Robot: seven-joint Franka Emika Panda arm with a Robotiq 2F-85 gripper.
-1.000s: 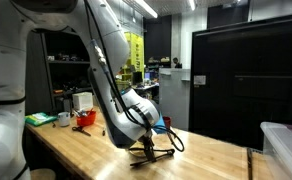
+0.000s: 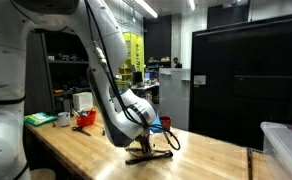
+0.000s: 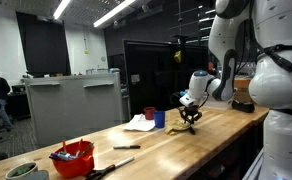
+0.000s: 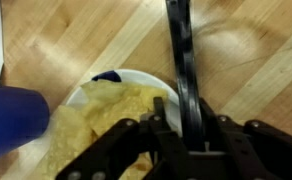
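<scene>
In the wrist view, a long black utensil (image 4: 183,60) runs from the top edge down to my gripper. Its near end reaches the dark fingers, but whether they grip it is unclear. Beside it is a white bowl or plate (image 4: 144,77) with crumpled yellow pieces (image 4: 106,112) in it. A blue cup (image 4: 11,115) stands at the left. From outside, the gripper (image 2: 144,147) points down, low over the table, with dark long shapes just beneath it.
A red bowl (image 3: 74,163) with items in it stands at the table's near left, by a black-handled tool (image 3: 111,168). Beyond the blue cup is a red mug (image 3: 149,113). A translucent bin (image 2: 286,150) sits at the right. Much of the tabletop is bare.
The arm stays in nearly the same place. The dark shapes under the gripper look slightly shifted; finger motion is too small to make out.
</scene>
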